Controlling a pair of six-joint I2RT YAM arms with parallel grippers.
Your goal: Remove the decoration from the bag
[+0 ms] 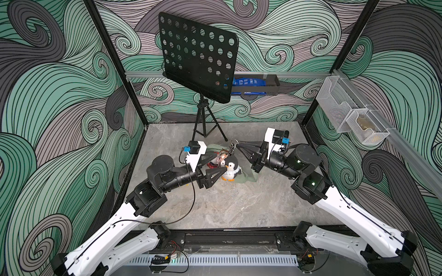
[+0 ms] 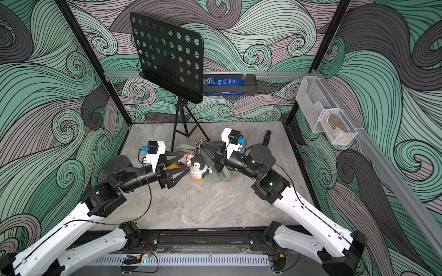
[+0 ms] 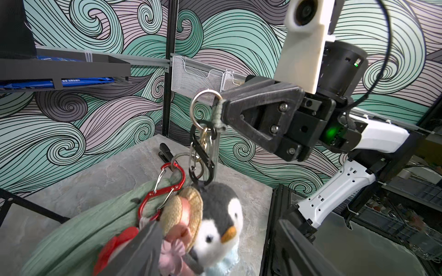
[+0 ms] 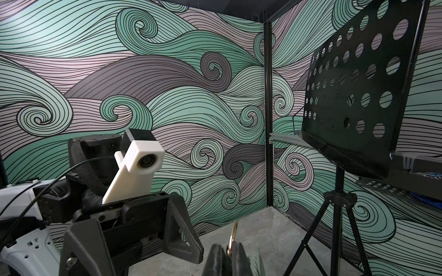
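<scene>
The green bag lies slumped on the table. Beside it, a grey-and-white penguin plush hangs below a black carabiner. A red carabiner and a small straw-hatted figure cluster next to the penguin. My right gripper is shut on the large metal ring above the black carabiner; a grey-green cord also shows at its fingertips. My left gripper is open near the penguin's left side, its blurred fingers spread below the charms in the left wrist view.
A black music stand rises behind the bag, its tripod legs on the table. Mesh baskets hang on the right rail. A shelf tray holds blue packets. The front of the table is clear.
</scene>
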